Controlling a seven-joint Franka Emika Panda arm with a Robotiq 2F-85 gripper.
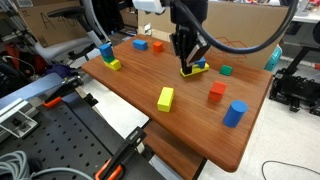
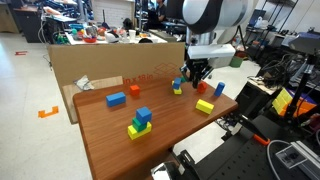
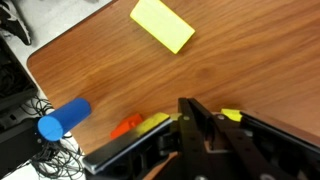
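Note:
My gripper hangs just above the table, beside a small yellow-and-blue stack. Its dark fingers appear close together at the bottom of the wrist view; whether anything sits between them cannot be made out. A loose yellow block lies flat near the front edge, apart from the gripper. The wrist view shows that yellow block at its top, with another bit of yellow close by the fingers. Exterior view 2 has the gripper by the stack.
On the right stand a red block and a blue cylinder. A green block lies farther back. Another blue-and-yellow stack stands at the other end, near blue and red blocks. Open table lies between.

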